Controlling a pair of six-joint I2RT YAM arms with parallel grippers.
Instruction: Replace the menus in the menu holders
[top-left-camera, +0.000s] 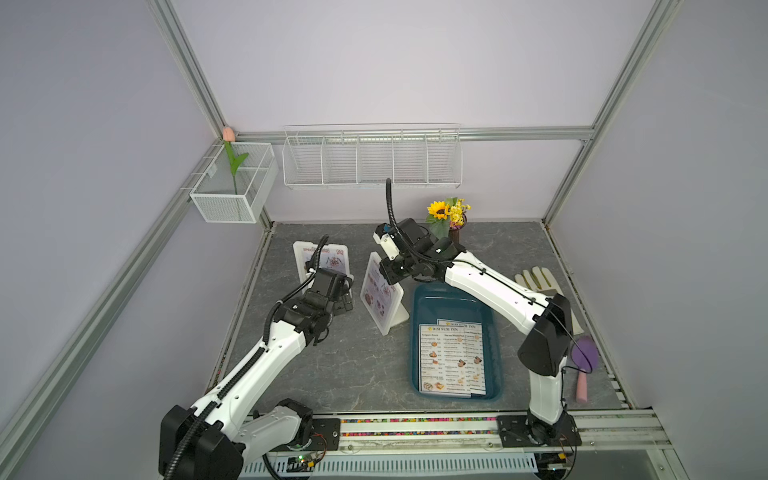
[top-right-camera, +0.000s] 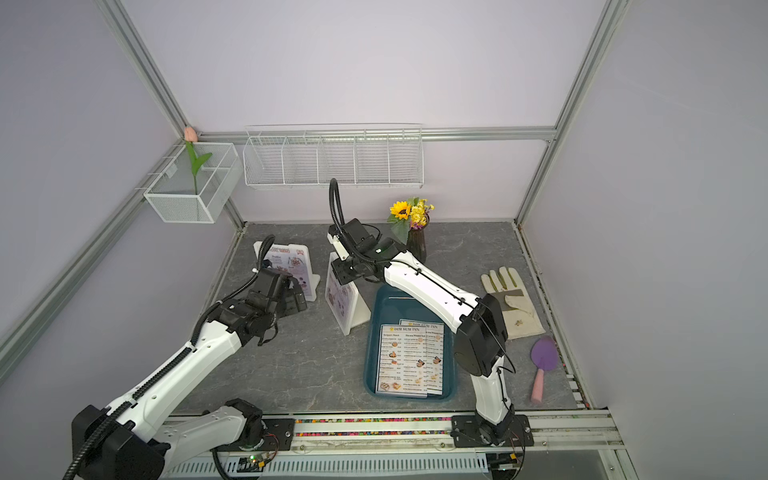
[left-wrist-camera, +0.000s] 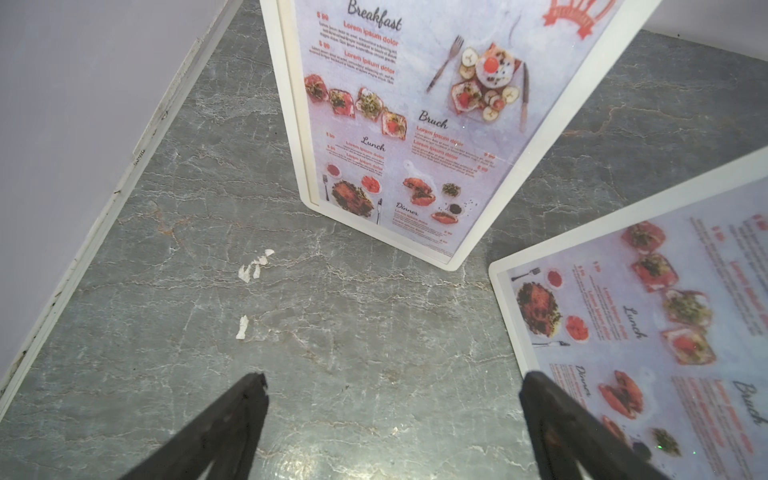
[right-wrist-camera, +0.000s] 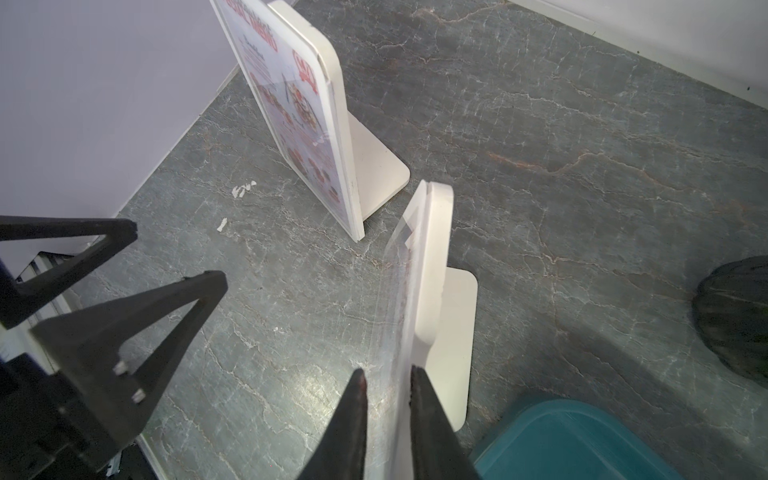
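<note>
Two white upright holders show purple food menus: one stands at the back left (left-wrist-camera: 480, 224), the other nearer the middle, the right-hand holder (top-left-camera: 381, 293). Over the grey tabletop my left gripper is open, nothing between its fingers; the right-hand holder lies just beyond its right finger. Seen from the right wrist, the top corner and clear front sheet of the right-hand holder (right-wrist-camera: 436, 264) pass between the narrowly open fingers of my right gripper; contact is hard to tell. Two cream menus (top-left-camera: 450, 360) overlap in the teal tray.
The teal tray (top-right-camera: 370, 360) sits right of the middle holder. Behind it stands a dark vase with flowers (top-right-camera: 416, 240). A glove (top-right-camera: 512, 302) and a purple-pink paddle (top-right-camera: 544, 356) lie on the right. The front left of the table is clear.
</note>
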